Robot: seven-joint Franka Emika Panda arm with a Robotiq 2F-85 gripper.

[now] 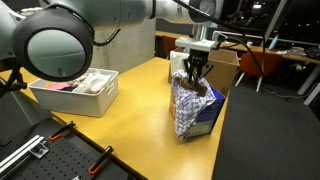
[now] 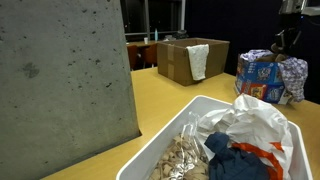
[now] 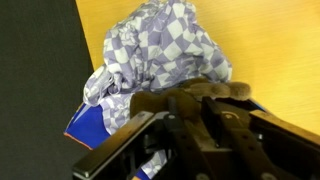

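Note:
A blue box (image 1: 203,128) stands on the yellow table, with a blue-and-white checkered cloth (image 1: 190,112) draped over its top and side. On top of the cloth lies a brown, soft-looking thing (image 3: 150,102), partly covered by my gripper in the wrist view. My gripper points down over it; the fingertips are dark and close to the brown thing, and whether they have closed on it is hard to tell. From the side, the gripper (image 1: 194,76) is right at the top of the pile. The second exterior view shows the cloth (image 2: 293,74) hanging by the box's corner.
A white bin (image 1: 75,98) with mixed items stands at the table's other end; a white bag (image 2: 252,125) and dark blue cloth (image 2: 235,164) lie in it. A cardboard box (image 2: 190,62) is behind. Bare table (image 1: 130,118) lies between bin and blue box.

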